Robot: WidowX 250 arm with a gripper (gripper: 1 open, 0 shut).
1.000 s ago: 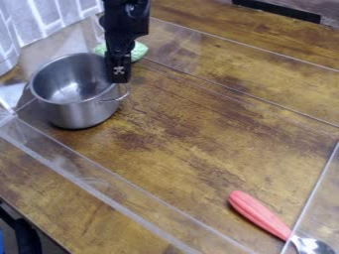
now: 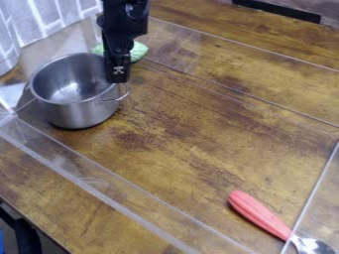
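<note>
A stainless steel pot (image 2: 77,104) with a wire handle sits at the left of the wooden table. My black gripper (image 2: 117,71) reaches down from the top over the pot's back right rim, near the handle. Whether its fingers are open or shut on the rim or handle is too small to tell. Behind it lies a light green round object (image 2: 138,52), partly hidden by the gripper.
A utensil with a red handle (image 2: 265,212) lies at the front right. Clear plastic edges run along the left, front and right of the table. The middle and back right of the wooden surface (image 2: 225,109) are clear.
</note>
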